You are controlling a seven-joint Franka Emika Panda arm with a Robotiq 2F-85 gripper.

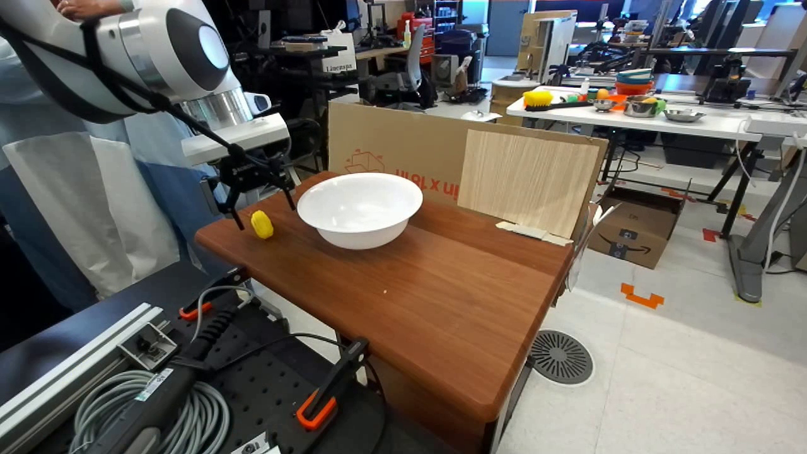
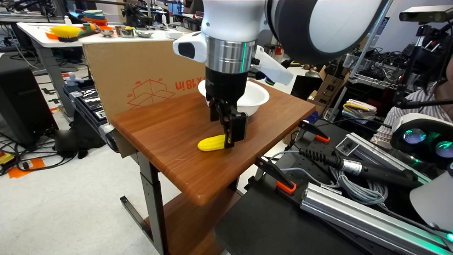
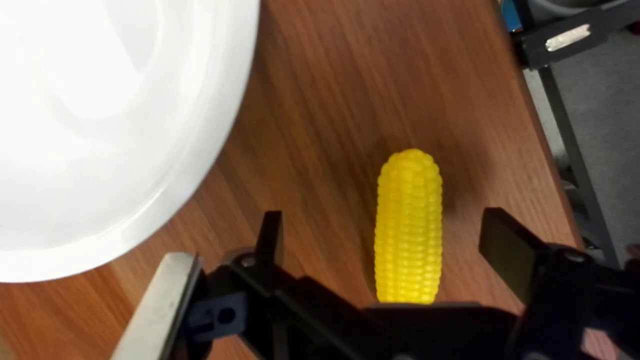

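Note:
A yellow toy corn cob (image 3: 409, 228) lies on the brown wooden table, near the edge on the arm's side. In the wrist view my gripper stands open, one finger on each side of the cob's line and clear of it. Exterior view 1 has the gripper (image 1: 265, 215) just above the table, around the corn (image 1: 261, 224) as seen from there. Part of the corn (image 2: 211, 143) is hidden behind a finger in exterior view 2. A wide white bowl (image 1: 360, 210) sits beside the cob; only its near part (image 3: 204, 138) shows in the wrist view.
A cardboard panel (image 1: 408, 147) stands along the table's back edge, with a pale wood-grain sheet (image 1: 529, 181) against it. Orange-tipped clamps (image 1: 316, 408) grip the front edge. Much of the tabletop (image 1: 423, 302) is bare.

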